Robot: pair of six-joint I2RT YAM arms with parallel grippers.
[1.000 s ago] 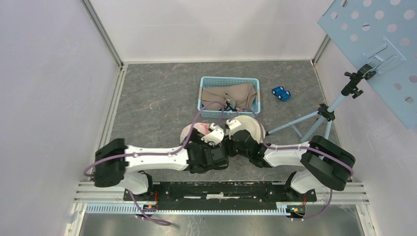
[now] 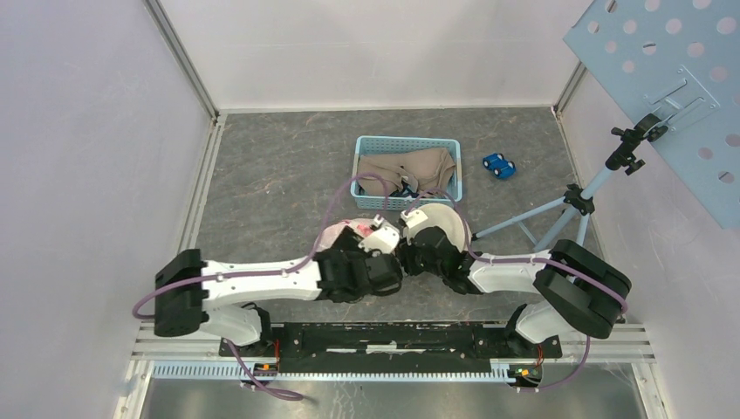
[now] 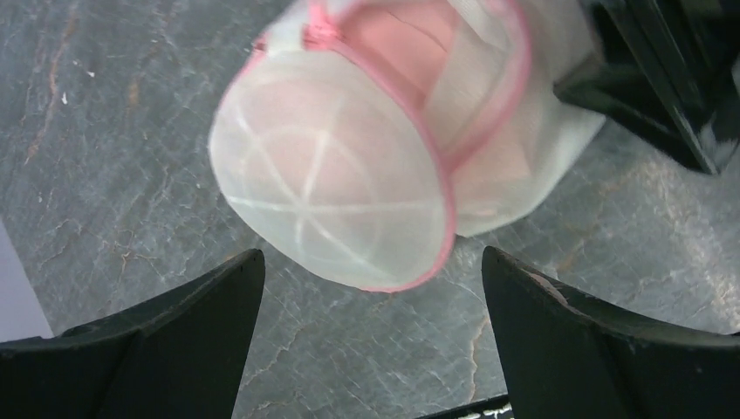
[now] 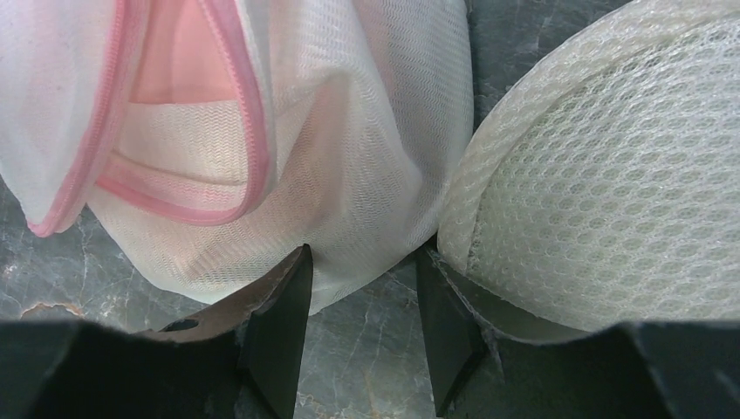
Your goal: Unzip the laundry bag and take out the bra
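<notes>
A white mesh laundry bag with pink zip edging [image 3: 332, 166] lies crumpled on the grey surface, with pale pink cloth [image 3: 410, 44] showing in its opening. My left gripper stands open over it, nothing between its fingers. At the bag's lower edge in the right wrist view, my right gripper has its fingers apart, low by the mesh; whether any cloth is between the tips is hard to tell. A round cream mesh piece [image 4: 593, 175] lies beside the bag on the right. In the top view both wrists largely cover the bag.
A blue plastic basket [image 2: 407, 142] with brown cloth stands behind the grippers. A blue toy car [image 2: 498, 165] lies to its right. A metal tripod [image 2: 528, 213] occupies the right side. The back left of the surface is clear.
My left arm is now a little farther left than it was about a second ago, still over the bag. The right arm looks nearly unchanged.
</notes>
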